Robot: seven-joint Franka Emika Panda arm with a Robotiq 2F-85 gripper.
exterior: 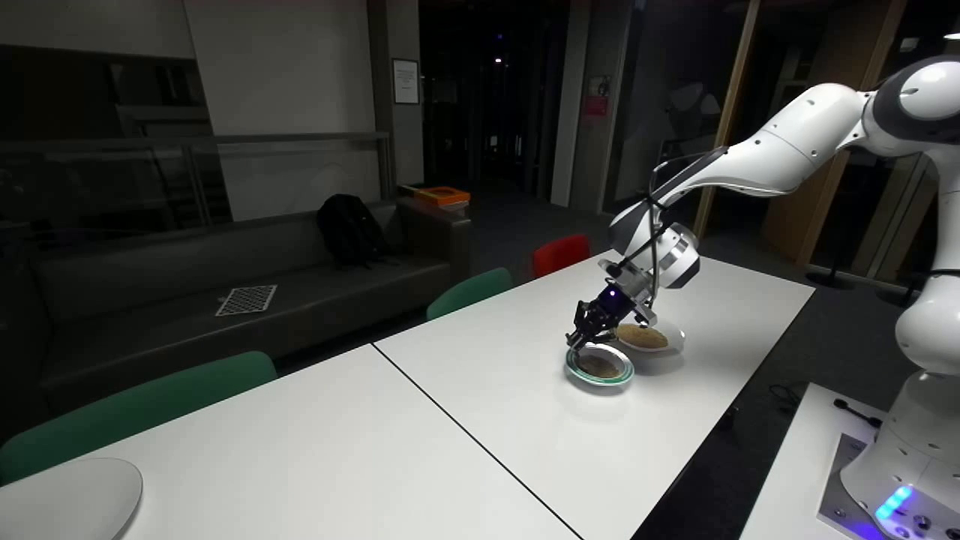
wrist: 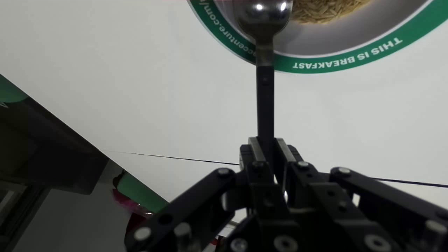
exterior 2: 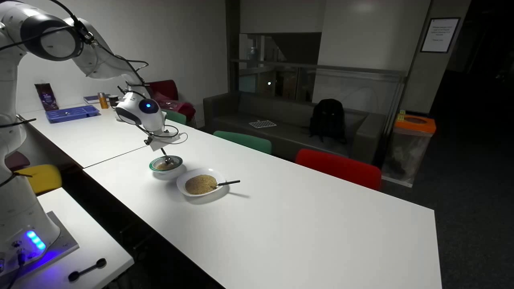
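My gripper is shut on the black handle (wrist: 265,98) of a metal spoon (wrist: 263,19). In the wrist view the spoon's head lies over the inside of a green-rimmed bowl (wrist: 308,64), and its neck crosses the rim. Grain (wrist: 323,10) shows at the bottom of that bowl, partly cut off by the frame edge. Whether the spoon touches the bowl or carries any grain, I cannot tell. Beside the bowl stands a larger white dish (exterior 2: 219,173) of brown grain (exterior 2: 201,184), with a second dark-handled spoon (exterior 2: 229,182) resting in it.
A white table (exterior 2: 308,221) carries both vessels, with wide clear room around them. Farther along it sit a blue tray (exterior 2: 72,114) and a dark packet (exterior 2: 46,96). Green and red chairs (exterior 2: 337,168) line the far edge.
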